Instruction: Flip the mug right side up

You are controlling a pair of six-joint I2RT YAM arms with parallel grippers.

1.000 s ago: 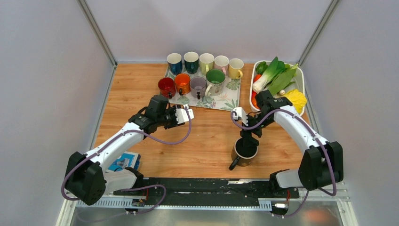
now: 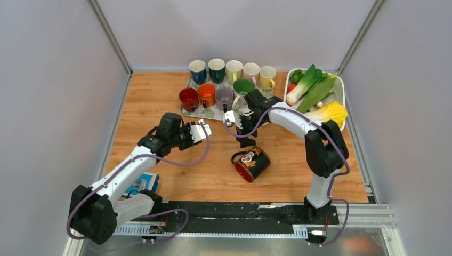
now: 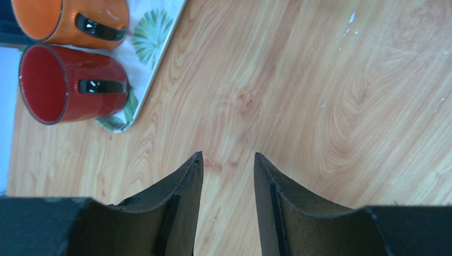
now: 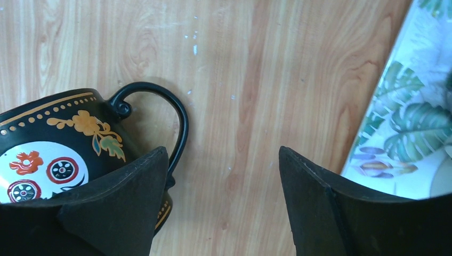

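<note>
The black mug (image 2: 255, 162) with painted flowers and a face lies on its side on the bare wood, red mouth toward the front-left, handle at the left. Just behind it my right gripper (image 2: 246, 140) is open; in the right wrist view the mug's body (image 4: 64, 133) and handle lie under and left of its fingers, with nothing held. My left gripper hangs left of the mug, part open over bare table, nothing between its fingers.
A patterned tray (image 2: 261, 109) of several upright mugs stands at the back. A white basket of vegetables (image 2: 320, 96) is back right, a blue object (image 2: 139, 183) front left. The left middle table is clear.
The mug has tipped from upright onto its side and shifted left. My right gripper has moved back and left, away from it; the left arm has shifted slightly left.
</note>
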